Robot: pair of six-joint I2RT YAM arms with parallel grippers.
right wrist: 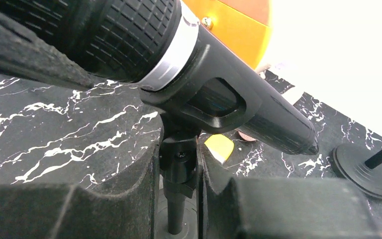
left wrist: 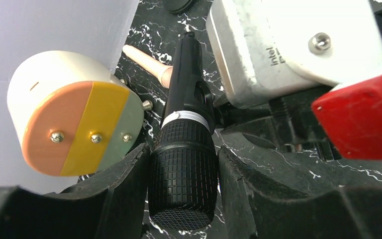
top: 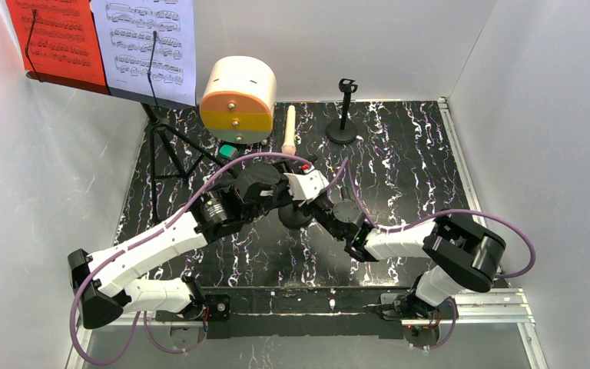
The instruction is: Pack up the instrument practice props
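Note:
My left gripper is shut on the mesh head of a black microphone (left wrist: pixel 185 94) with a silver collar. The right wrist view shows the microphone's body (right wrist: pixel 268 112) tilted above a stand's clip (right wrist: pixel 179 132), touching it or very close; whether it is seated cannot be told. My right gripper is shut on that stand's neck, just below the clip. The stem (right wrist: pixel 176 211) runs down to a round base (top: pixel 296 217) on the table. From above, both grippers meet mid-table, and their wrists hide most of the microphone.
A second, empty stand (top: pixel 342 132) is at the back. Left of it are a wooden handle-like piece (top: pixel 290 127), a white-orange-yellow drum-shaped box (top: pixel 236 96), and a green item (top: pixel 227 151). A tripod music stand (top: pixel 154 154) bears sheet music (top: pixel 150 50). The right table is clear.

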